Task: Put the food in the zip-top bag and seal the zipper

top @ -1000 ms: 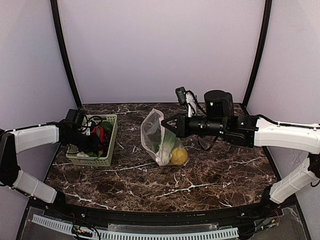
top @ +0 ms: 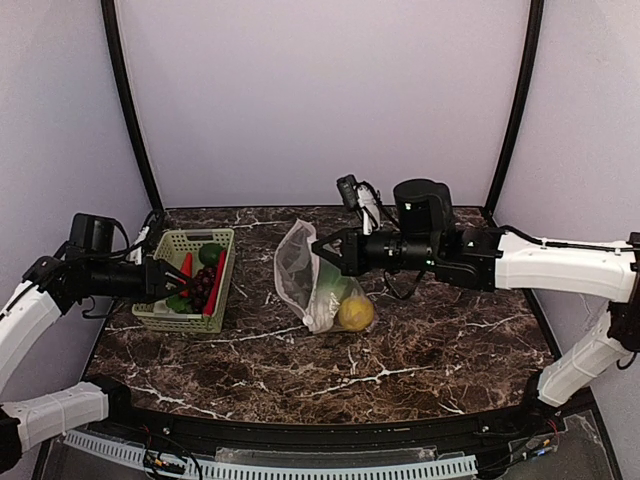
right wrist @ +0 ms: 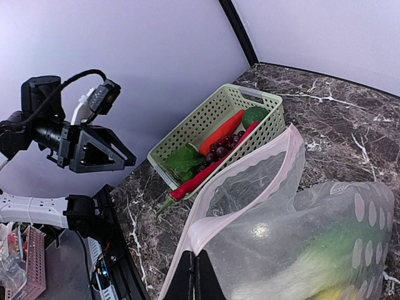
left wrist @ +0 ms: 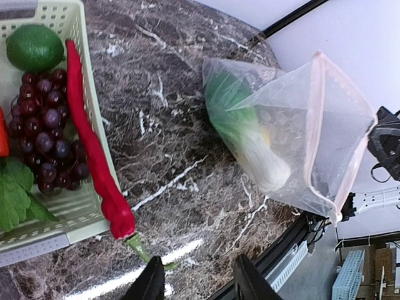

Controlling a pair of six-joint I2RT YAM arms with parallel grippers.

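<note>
A green basket (top: 180,322) at left holds a red pepper (left wrist: 94,156), grapes (left wrist: 44,125), a round green vegetable (left wrist: 34,47), leafy greens (left wrist: 15,197) and an orange-red vegetable (right wrist: 219,131). The zip bag (top: 296,262) stands open at centre, containing a leek-like vegetable (left wrist: 250,150) and a yellow round item (top: 355,313). My left gripper (top: 165,282) hovers at the basket's front, fingers apart and empty in its wrist view. My right gripper is shut at the bag's upper edge, pinching it.
The dark marble table (top: 280,370) is clear in front of the bag and to its right. Walls bound the back and both sides.
My left gripper has risen from inside the basket and moved toward the front; the red pepper now lies along the basket's right side. My right gripper and bag have shifted slightly left.
</note>
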